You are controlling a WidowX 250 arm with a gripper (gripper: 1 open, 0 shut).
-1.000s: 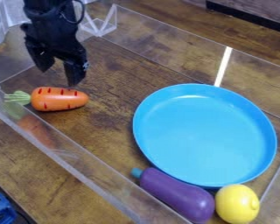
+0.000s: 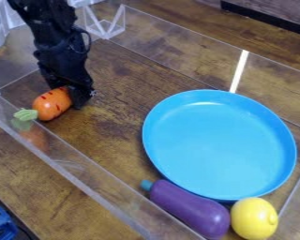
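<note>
An orange toy carrot [image 2: 50,105] with a pale green top lies at the left of the board, by the clear wall. My black gripper [image 2: 72,94] is down at the carrot's right side, overlapping it in the view; whether its fingers touch or hold the carrot cannot be seen clearly.
A large blue plate [image 2: 217,141] fills the right of the wooden board. A purple eggplant [image 2: 190,208] and a yellow lemon [image 2: 254,217] lie at the front right. Clear walls edge the area. The middle of the board between carrot and plate is bare.
My gripper has come down onto the carrot from above. The carrot now appears more turned, its green top pointing toward the lower left.
</note>
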